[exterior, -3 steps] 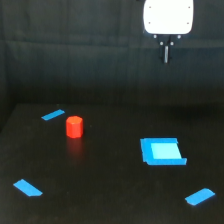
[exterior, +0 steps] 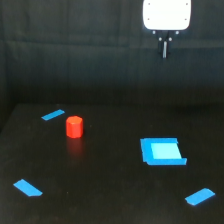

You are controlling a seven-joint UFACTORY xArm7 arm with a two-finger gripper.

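Note:
A red block (exterior: 74,127), small and roughly cylindrical or many-sided, stands upright on the dark table at the left. To the right is a pale square (exterior: 165,151) bordered by blue tape (exterior: 148,156), with nothing on it. My gripper (exterior: 165,54) hangs beneath a white arm end (exterior: 166,13) at the top right, far above the table and well away from the block. Its fingers look narrow and close together, too small to tell whether they are open or shut. No object shows at them.
Blue tape strips lie flat on the table: one at the back left (exterior: 53,115), one at the front left (exterior: 28,188) and one at the front right (exterior: 200,197). A dark curtain (exterior: 80,55) hangs behind. Between block and taped square the table is bare.
My gripper and the white arm end have risen slightly and shifted a little to the left. The block and the tape have stayed in place.

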